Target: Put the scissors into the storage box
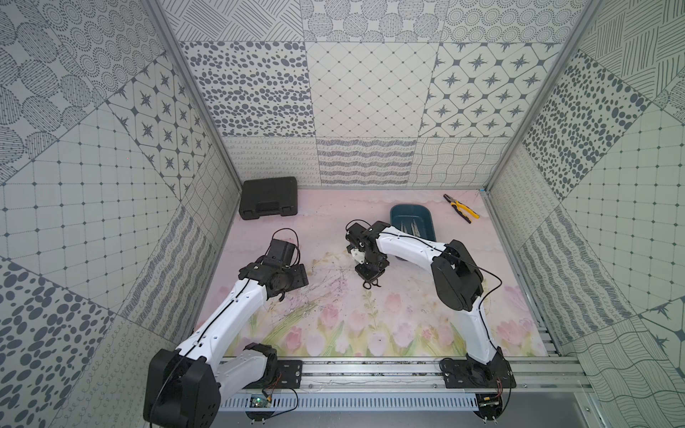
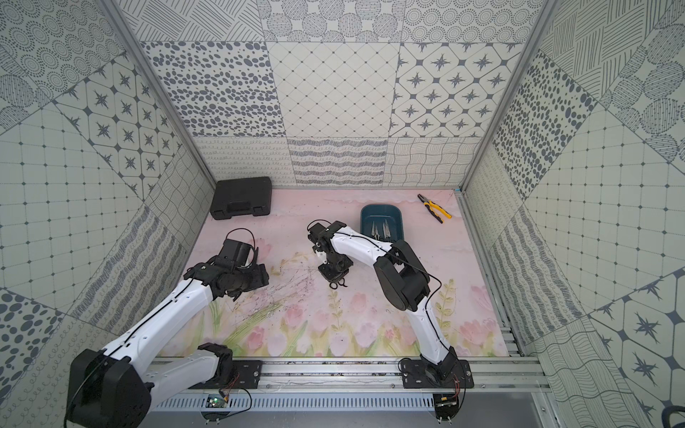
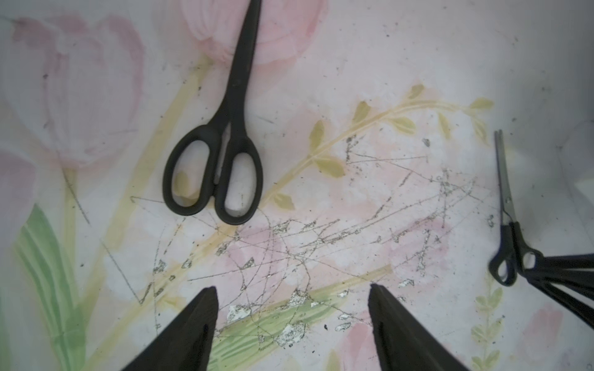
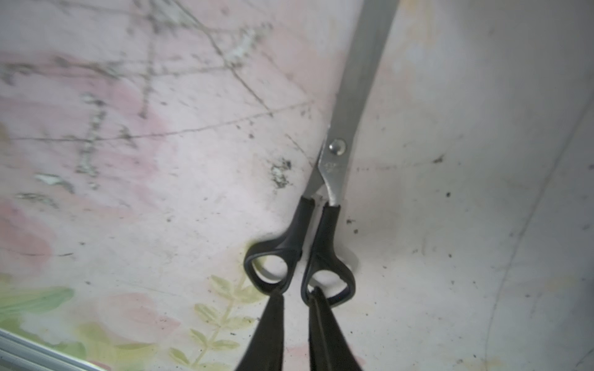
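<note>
Steel scissors with black handles (image 4: 329,244) lie on the table beneath my right gripper, whose fingertips are at the handle end, part open; whether they touch the handles I cannot tell. In the left wrist view the same scissors (image 3: 505,244) appear at the right, beside those fingers. A second, all-black pair of scissors (image 3: 238,99) lies ahead of my left gripper, which is open with nothing between its fingers. The teal storage box (image 2: 381,210) stands behind the right arm, with several slim metal items inside.
A black case (image 1: 268,196) lies at the back left. Yellow-handled pliers (image 1: 461,208) lie at the back right, beside the box. The front middle of the table is clear.
</note>
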